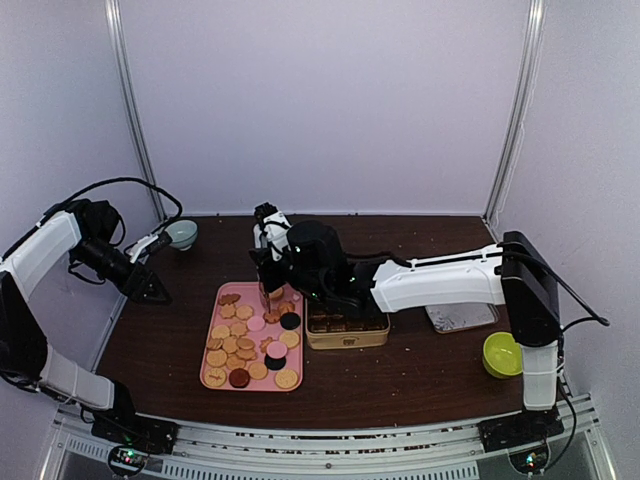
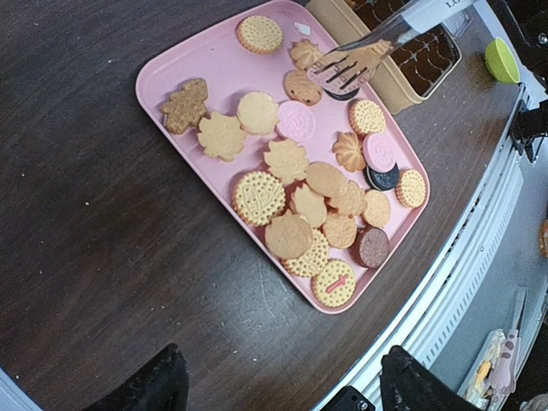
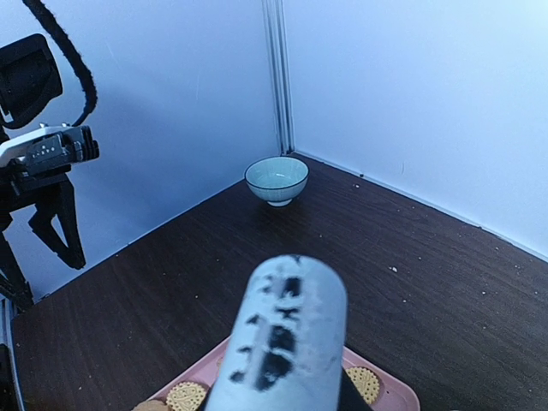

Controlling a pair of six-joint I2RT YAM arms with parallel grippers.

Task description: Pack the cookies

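A pink tray [image 1: 210,375] holds many cookies: round, flower-shaped, pink, dark, sandwich types. Beside it to the right is a beige container [image 1: 348,340] with a dark divided insert, partly under my right arm. My right gripper [image 1: 262,245] is over the tray's back part, holding a clear utensil with a slotted end, low over cookies; its handle [image 3: 276,342] fills the lower middle of the right wrist view. My left gripper [image 1: 150,290] hangs left of the tray, fingers apart and empty in the left wrist view.
A pale bowl [image 1: 183,233] stands at back left, a green bowl [image 1: 502,355] at front right, and a metal tray [image 1: 462,318] at right behind it. Table left of the pink tray is clear.
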